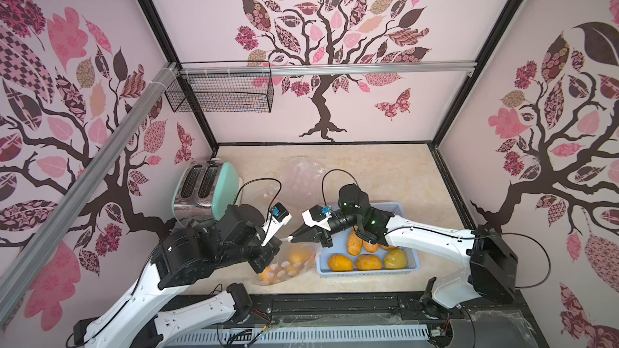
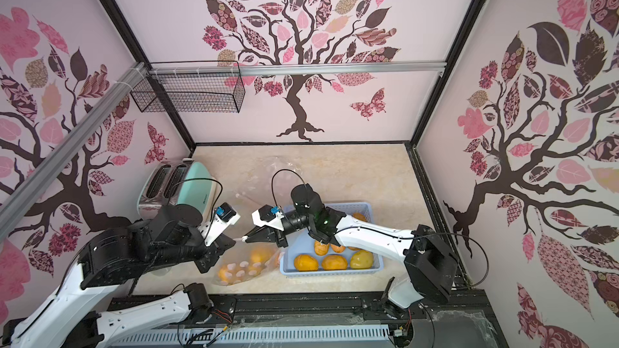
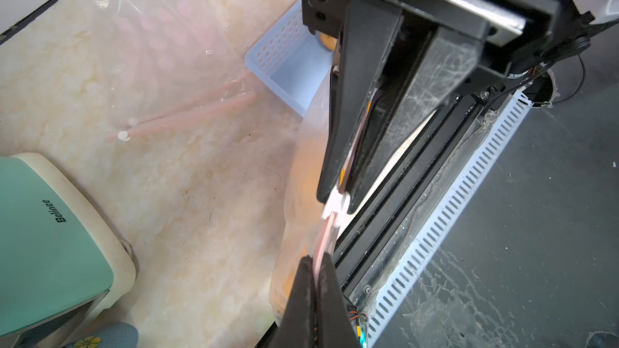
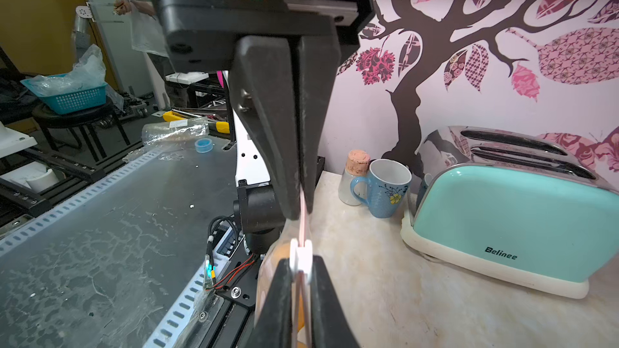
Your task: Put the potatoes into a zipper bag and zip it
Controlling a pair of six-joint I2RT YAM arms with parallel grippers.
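Observation:
A clear zipper bag (image 1: 287, 267) with orange-yellow potatoes inside hangs at the front of the counter, below both grippers. Its pink zip strip with a white slider (image 4: 300, 259) runs between them. My right gripper (image 2: 247, 238) is shut on the top of the bag by the slider. My left gripper (image 2: 222, 245) is shut, pointing along the strip just left of the right one; whether the strip is between its fingertips or behind them is unclear. More potatoes (image 1: 368, 261) lie in a light blue basket (image 1: 399, 272) at right.
A second empty zipper bag (image 3: 164, 51) lies flat behind. The mint toaster (image 4: 503, 225), blue mug (image 4: 387, 196) and cork-lidded jar (image 4: 350, 187) stand at the left. The back right of the counter is clear.

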